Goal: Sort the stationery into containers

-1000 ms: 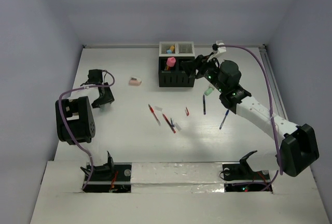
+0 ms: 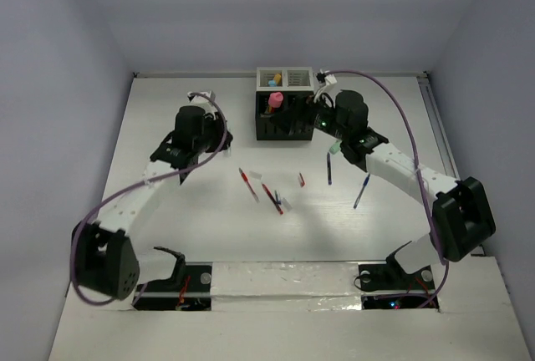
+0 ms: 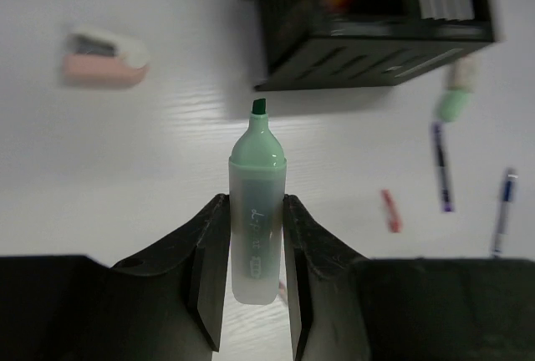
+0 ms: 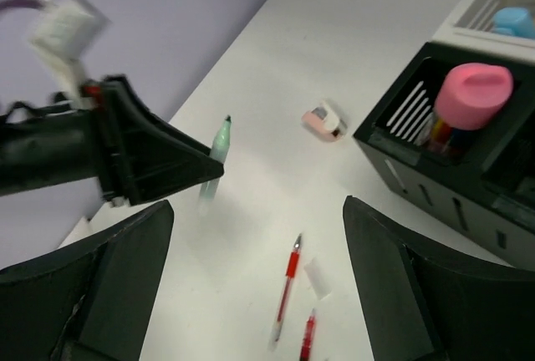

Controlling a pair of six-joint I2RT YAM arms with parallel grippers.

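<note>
My left gripper is shut on a pale green marker, held upright left of the black organizer; the marker also shows in the right wrist view (image 4: 219, 148). The organizer has a white section (image 2: 269, 77) behind it and holds a pink item (image 4: 475, 92) and other colored pieces. My right gripper (image 2: 297, 119) hangs at the organizer's right part, open with nothing seen between its fingers. Pens lie on the table: red (image 2: 248, 184), dark (image 2: 329, 169) and blue (image 2: 362, 190).
A pink-and-white block (image 4: 322, 123) lies left of the organizer, and a green item (image 3: 453, 102) to its right. Small pale pieces lie among the pens. The table's front middle is clear.
My left arm has swung right and forward from the left side, carrying the marker toward the organizer. The right arm has shifted slightly left.
</note>
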